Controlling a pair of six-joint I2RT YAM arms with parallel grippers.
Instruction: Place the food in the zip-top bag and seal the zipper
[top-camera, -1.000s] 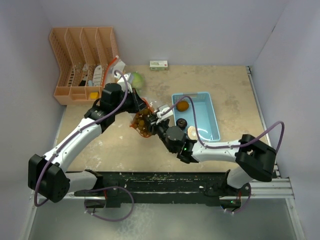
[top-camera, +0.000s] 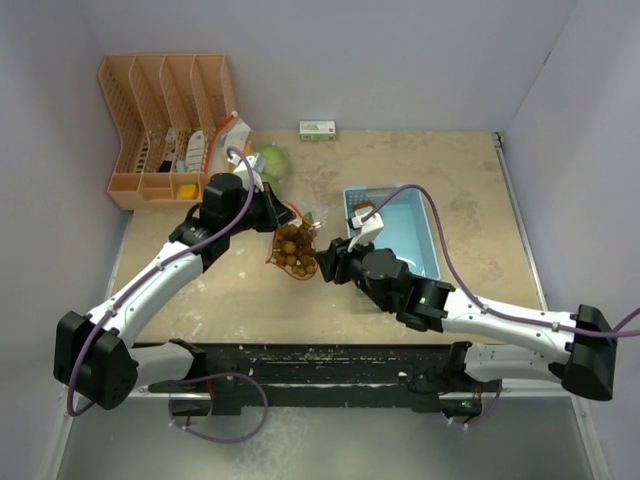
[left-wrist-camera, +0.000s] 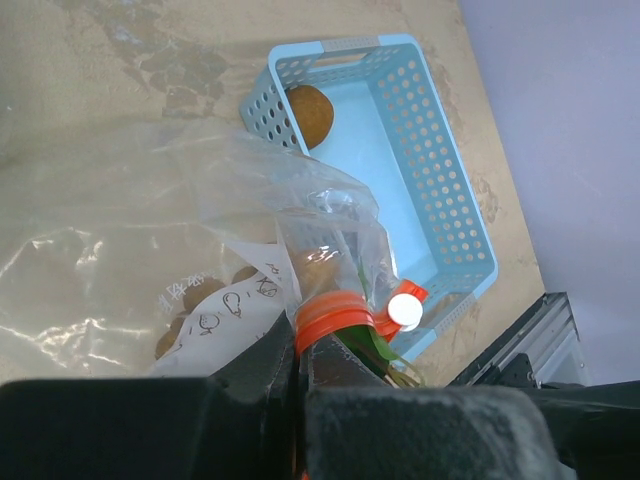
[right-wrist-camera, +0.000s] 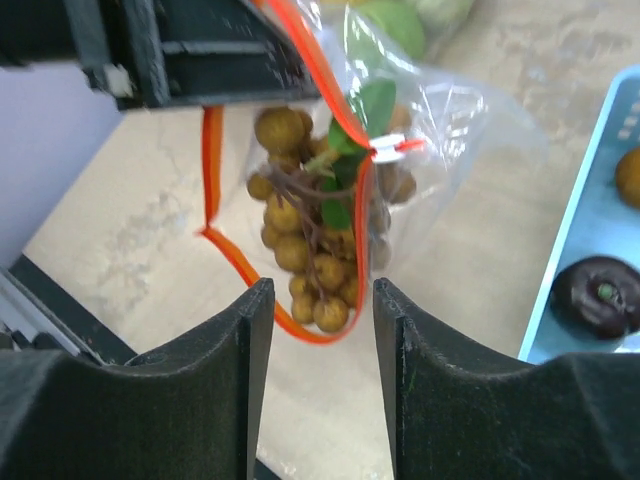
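The clear zip top bag (top-camera: 304, 272) with an orange zipper lies in the middle of the table, its mouth gaping toward the front. Several brown round foods (right-wrist-camera: 293, 252) and a green leafy stem (right-wrist-camera: 374, 104) show inside it. My left gripper is shut on the bag's orange zipper rim (left-wrist-camera: 333, 312), at the far side of the mouth. In the right wrist view, my right gripper stands in front of the bag's mouth, its fingers (right-wrist-camera: 250, 335) apart. Nothing is seen held between them; the bag shows behind.
Right of the bag is a blue basket (top-camera: 412, 205) holding a brown round food (left-wrist-camera: 311, 116) and a dark purple one (right-wrist-camera: 592, 298). A peach organizer (top-camera: 118, 190) stands at the back left, and green produce (top-camera: 272, 160) lies behind the bag. The front of the table is clear.
My right gripper was over the bag's mouth a second ago and has drawn back toward the right and front, baring the foods inside. The left arm has barely moved.
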